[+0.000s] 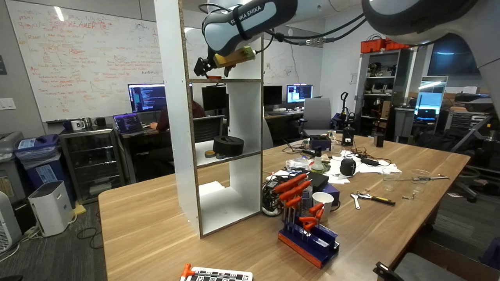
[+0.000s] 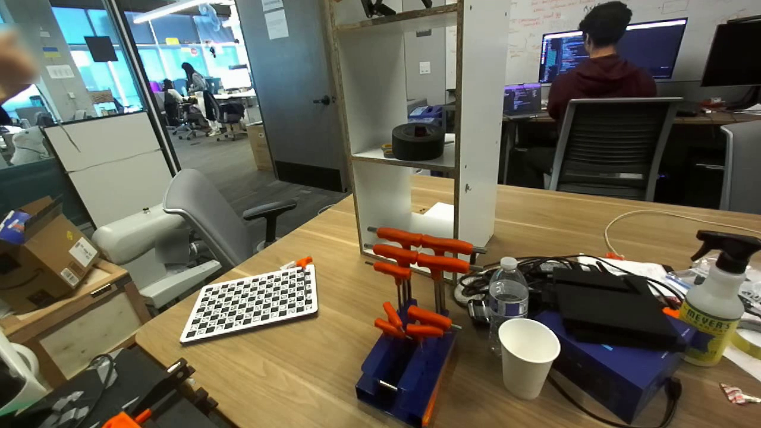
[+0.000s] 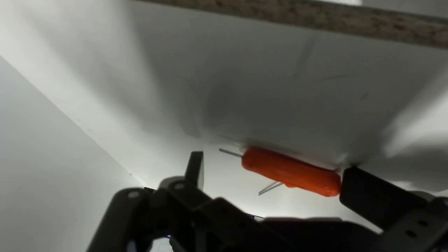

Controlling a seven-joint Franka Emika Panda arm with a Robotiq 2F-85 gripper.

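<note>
An orange-handled tool with thin metal shafts [image 3: 289, 170] lies on the white upper shelf board. In the wrist view my gripper stands open, one finger on each side of the orange handle. The right finger [image 3: 369, 195] is right at the handle's end, and I cannot tell whether they touch. A clear gap separates the left finger [image 3: 196, 170] from the thin shaft. Exterior view 1 has the gripper [image 1: 215, 71] low over that shelf, with the orange handle [image 1: 214, 78] beneath it. The second exterior view barely catches the gripper at its top edge.
The shelf unit's side wall [image 1: 174, 117] rises beside the gripper. Black tape [image 1: 228, 146] sits one shelf below. On the table are a blue rack [image 2: 406, 371] of orange T-handled tools, a paper cup [image 2: 528, 356], a bottle [image 2: 508, 296] and a checkered board [image 2: 250, 303].
</note>
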